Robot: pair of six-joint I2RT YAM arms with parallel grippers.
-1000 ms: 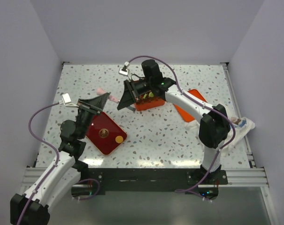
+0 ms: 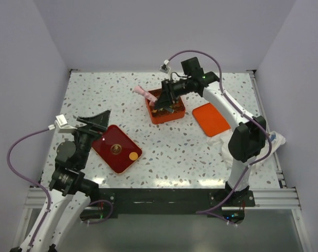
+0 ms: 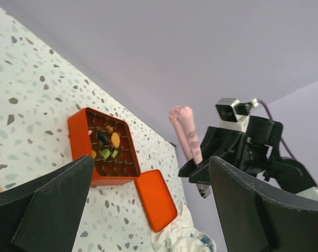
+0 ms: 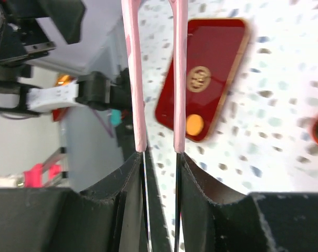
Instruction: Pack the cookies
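Observation:
My right gripper [image 2: 166, 97] holds a long pink two-pronged piece [image 2: 143, 93], raised over the orange compartment box [image 2: 166, 119]; its pink prongs fill the upper middle of the right wrist view. The box holds small yellow, green and dark items in its compartments. My left gripper [image 2: 98, 123] is open, empty, above the upper left of the red tray [image 2: 114, 142]. A round brown item and a yellow disc [image 2: 133, 156] lie on that tray.
An orange lid [image 2: 210, 119] [image 3: 156, 199] lies right of the box, with a white crumpled cloth [image 2: 227, 149] below it. The table's front middle is clear.
My right gripper has moved right and back with the pink piece, from near the left gripper to over the box. My left arm has drawn leftward, away from it.

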